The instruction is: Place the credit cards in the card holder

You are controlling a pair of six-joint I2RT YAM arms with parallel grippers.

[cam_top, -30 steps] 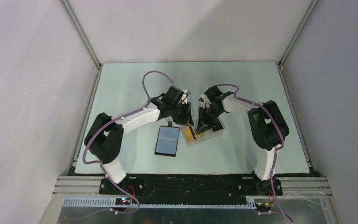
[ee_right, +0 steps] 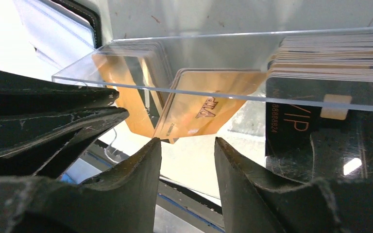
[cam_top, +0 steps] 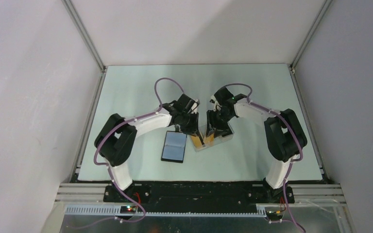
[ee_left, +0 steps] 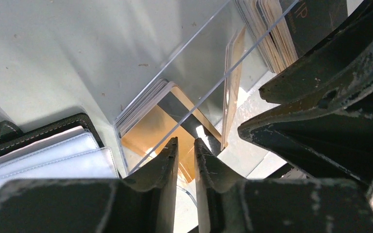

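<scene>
A clear box [cam_top: 200,148] in the middle of the table holds the cards: a stack of gold cards with a black stripe [ee_left: 150,127], a leaning gold VIP card [ee_right: 199,115] and a stack of black VIP cards [ee_right: 296,116]. To its left lies the open card holder [cam_top: 174,146] with pale sleeves. My left gripper is part open above the striped gold stack, with nothing seen held between its fingers. Part open too, my right gripper points toward the lower edge of the leaning card, with no card gripped.
Both grippers are close together over the box, and each one's fingers loom in the other's wrist view. Clear walls [ee_right: 213,95] of the box rise around the cards. Bare tabletop [cam_top: 136,87] lies behind and to both sides.
My left gripper has shifted slightly right and toward the front over the box. The right arm has moved a little to the right. Box and holder stay where they were.
</scene>
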